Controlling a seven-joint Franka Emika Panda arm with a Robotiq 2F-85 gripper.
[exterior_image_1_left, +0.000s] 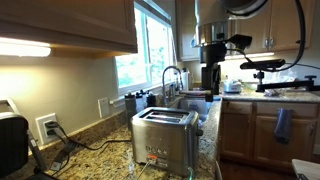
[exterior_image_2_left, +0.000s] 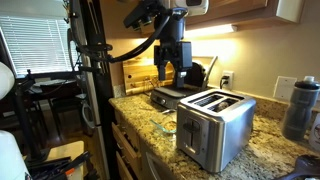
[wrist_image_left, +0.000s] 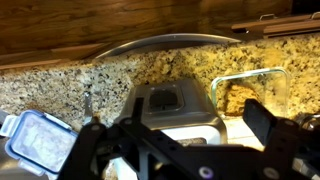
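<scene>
A silver toaster (exterior_image_1_left: 165, 138) stands on the granite counter, its top slots facing up; the second exterior view shows the same toaster (exterior_image_2_left: 217, 130) from another side. My gripper (exterior_image_2_left: 170, 74) hangs in the air above the counter, apart from the toaster. Its black fingers (wrist_image_left: 262, 122) are spread in the wrist view, with nothing held between them. A clear glass container (wrist_image_left: 225, 80) holding a brown piece of food (wrist_image_left: 238, 97) lies to the right in that view. On the left there is a container with a blue-rimmed lid (wrist_image_left: 42, 142).
A dark bottle (exterior_image_2_left: 300, 108) stands on the counter beside the toaster. Behind the toaster is a grey appliance (exterior_image_2_left: 178, 95). Upper cabinets (exterior_image_1_left: 75, 22) overhang the counter. A power cord (exterior_image_1_left: 62, 135) runs along the wall, and the sink (exterior_image_1_left: 195, 103) lies farther back.
</scene>
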